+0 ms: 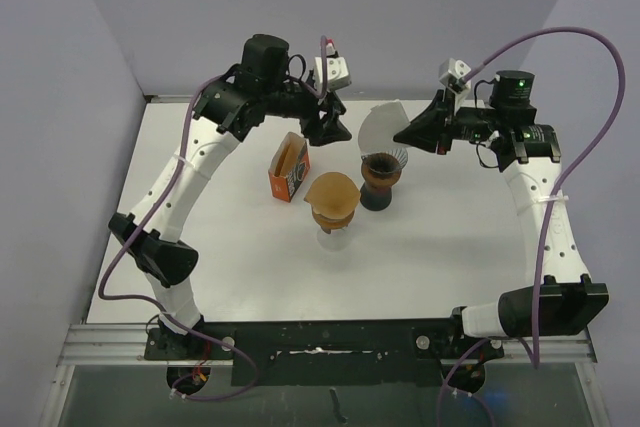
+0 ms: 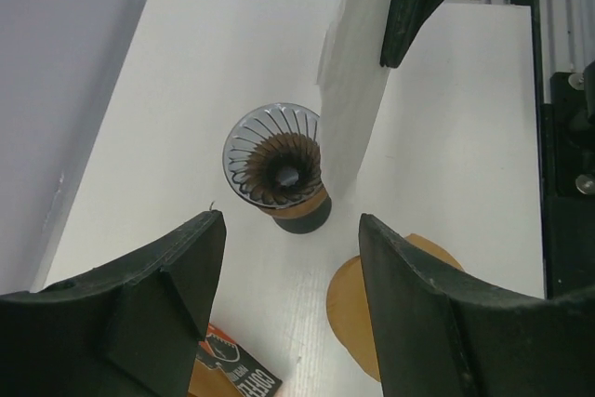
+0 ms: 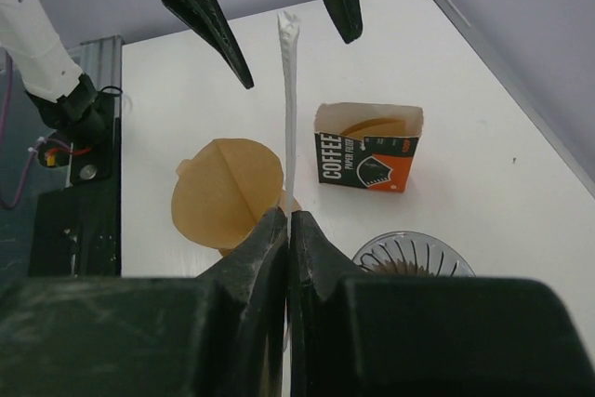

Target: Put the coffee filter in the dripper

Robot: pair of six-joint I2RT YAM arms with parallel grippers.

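A white paper filter [image 1: 382,127] hangs from my right gripper [image 1: 402,135], whose fingers are shut on its edge. Seen edge-on in the right wrist view, the filter [image 3: 289,90] is a thin upright strip above the fingertips. Below it in the top view stands the wire-ribbed dripper [image 1: 401,156] with a brown collar and dark base; no white filter shows inside its open mouth [image 2: 244,160]. My left gripper is open to the left of the filter, nothing between its fingers.
A second dripper holding a brown filter [image 1: 332,195] stands on a clear base to the front left. Behind it is an orange and black coffee filter box [image 1: 287,169]. The table's front and right side are otherwise clear.
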